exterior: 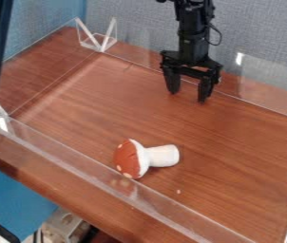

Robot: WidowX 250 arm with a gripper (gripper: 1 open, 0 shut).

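My black gripper (189, 84) hangs at the back of the wooden table, near the clear back wall, with its two fingers spread open and nothing visible between them. A toy mushroom (129, 159) with an orange, spotted cap and white stem lies on its side in the front middle of the table, well apart from the gripper.
Clear low walls edge the wooden tabletop (222, 142). A clear plastic bracket (97, 36) stands at the back left corner. The middle and right of the table are otherwise clear.
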